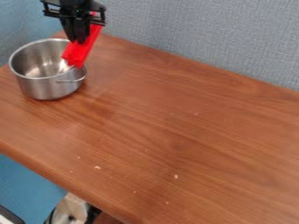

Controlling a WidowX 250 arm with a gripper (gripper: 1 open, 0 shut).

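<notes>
My black gripper [77, 31] is at the top left, holding a red elongated block [82, 47] that hangs tilted just over the right rim of a steel pot [33, 84]. The block's lower end is at the rim's height in the picture; whether it touches the pot cannot be told. The fingertips are partly hidden behind or against the block. The pot stands upright on the wooden table, with a wire handle on its right side.
The wooden table [187, 131] is clear to the right and front of the pot. Grey-blue walls [198, 39] border its back and left side.
</notes>
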